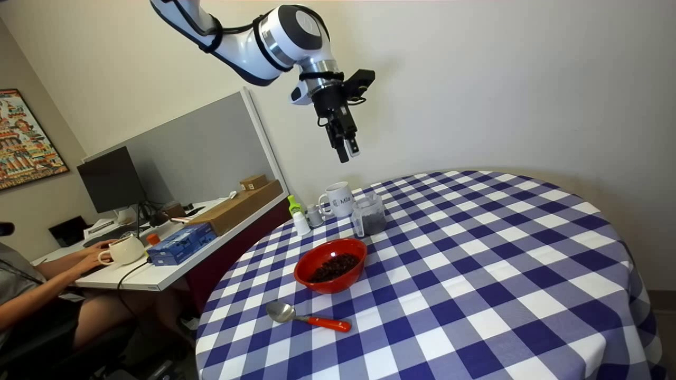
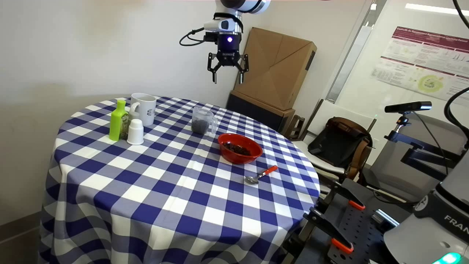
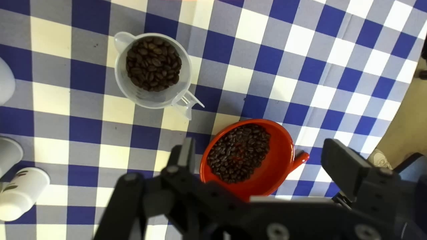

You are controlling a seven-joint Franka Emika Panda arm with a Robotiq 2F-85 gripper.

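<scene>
My gripper [image 2: 227, 83] hangs high above the table, open, with nothing between its fingers. In the wrist view, its dark fingers [image 3: 184, 154] stand wide apart in the lower part. Below lies a red bowl [image 3: 282, 160] partly filled with dark coffee beans [image 3: 236, 154]; my gripper body hides its near edge. A clear measuring cup [image 3: 154, 100], also with beans in it, stands upright beside the bowl. On the cloth near the bowl rests a spoon [image 1: 326, 323] with a red handle, seen in both exterior views.
A white mug [image 2: 143, 110], a green bottle [image 2: 117, 121] and a white shaker [image 2: 135, 132] stand together on the checked table [image 2: 176, 193]. A grey shaker [image 1: 314, 216] is beside them. Much of the tabletop is bare cloth. Cardboard boxes [image 2: 277, 66] are stacked behind.
</scene>
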